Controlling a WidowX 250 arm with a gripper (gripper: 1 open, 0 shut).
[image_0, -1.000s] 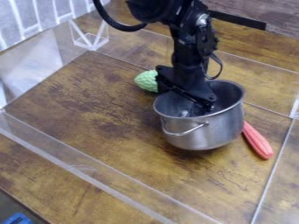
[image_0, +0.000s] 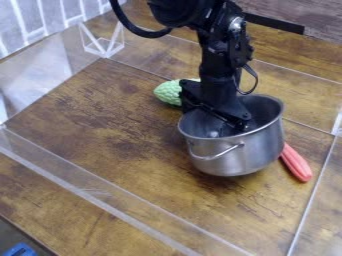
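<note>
A steel pot (image_0: 234, 150) with a wire handle is held tilted by my gripper right of centre over the wooden table. My black gripper (image_0: 214, 120) reaches down into the pot's mouth at its left side; its fingertips are mostly hidden in the pot. Behind the pot at the left lies a green bumpy object (image_0: 170, 92), and a red elongated object (image_0: 295, 162) lies at the pot's right.
The table (image_0: 94, 150) is clear to the left and front, inside low transparent edges. A white barred rail stands at the back left, and a blue object (image_0: 16, 250) sits at the bottom left corner.
The pot has shifted slightly to the right and down in the view over the last second, and my gripper has moved slightly with it.
</note>
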